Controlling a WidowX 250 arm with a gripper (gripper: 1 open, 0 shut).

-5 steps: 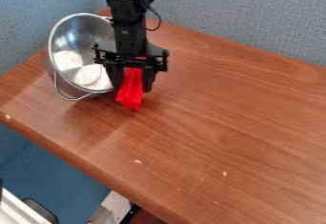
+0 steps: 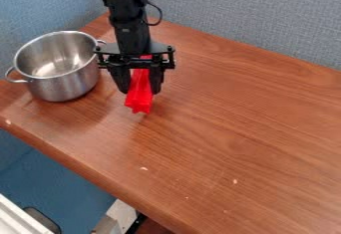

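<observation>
My black gripper hangs over the left part of the wooden table, shut on a red object, which looks like cloth and dangles below the fingers. A steel pot with side handles stands upright just left of the gripper, near the table's left edge. Its interior looks empty from this angle.
The wooden table is clear across the middle and right. Grey-blue padded walls border the back and left. A gap with white and metal parts lies beyond the front-left edge.
The pot has gone from tipped, with white material showing inside, to upright and slightly further left. My gripper with the red object has moved very little.
</observation>
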